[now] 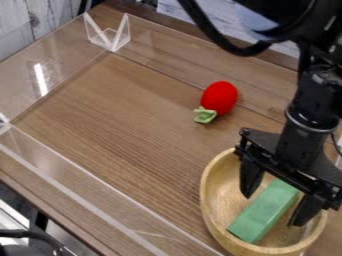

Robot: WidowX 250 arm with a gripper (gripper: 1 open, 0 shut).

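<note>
My black gripper (277,181) hangs over a beige bowl (214,195) at the lower right, its fingers apart and reaching down to the bowl. A green block (261,214) lies in the bowl, partly hidden below the gripper; I cannot tell whether the fingers touch it. A red strawberry-like object (219,100) with green leaves lies on the wooden table above the bowl.
A clear plastic piece (108,30) stands at the back left. The wooden table (114,130) is bare across its middle and left. Dark cables lie at the lower left edge.
</note>
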